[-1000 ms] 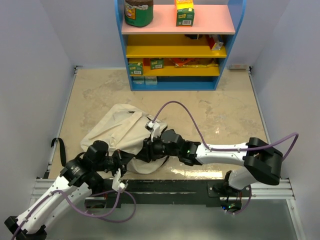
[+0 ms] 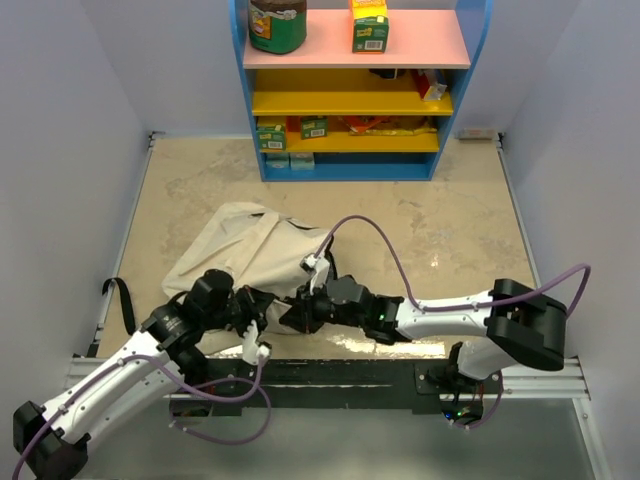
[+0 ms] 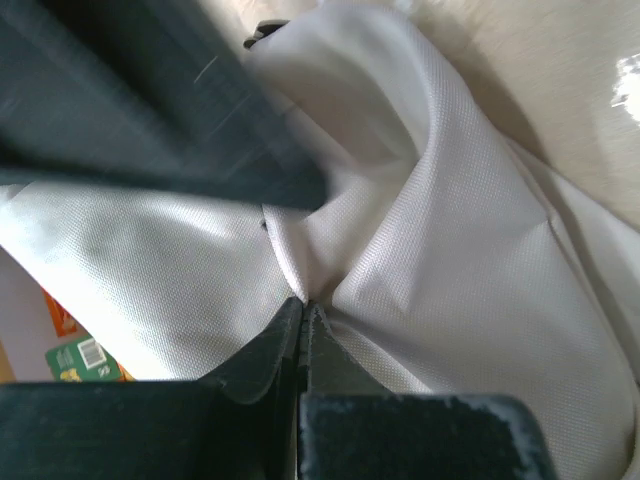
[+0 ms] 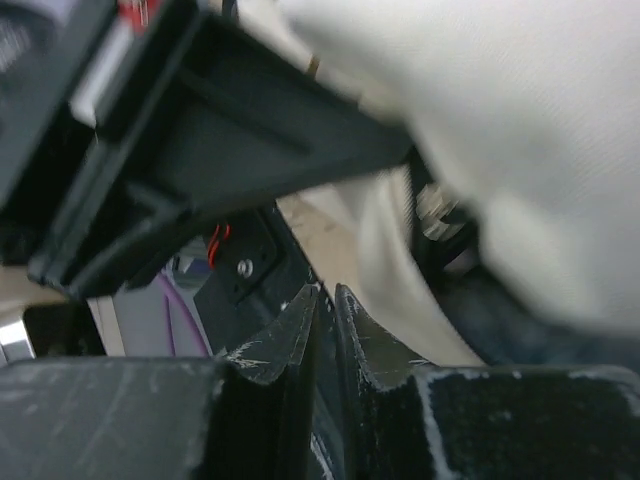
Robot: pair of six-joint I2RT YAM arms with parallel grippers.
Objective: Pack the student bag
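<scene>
A cream cloth bag (image 2: 240, 240) lies crumpled at the front left of the table, both grippers at its lower edge. In the left wrist view my left gripper is shut at a pinched fold of the white fabric (image 3: 450, 260), whose folds fill most of that view. Beside it in the top view is my right gripper (image 2: 295, 310). In the right wrist view its fingertips (image 4: 350, 330) are close together by a blurred fold of cloth; whether anything is between them is unclear.
At the back stands a shelf (image 2: 350, 95) with boxes (image 2: 369, 30), a green container (image 2: 277, 25) and packets. The right and back of the tabletop (image 2: 450, 220) are clear. A black strap (image 2: 125, 305) lies at the left edge.
The left arm has moved up and right in the top view. The right gripper has shifted slightly, and the bag's fabric has moved with them.
</scene>
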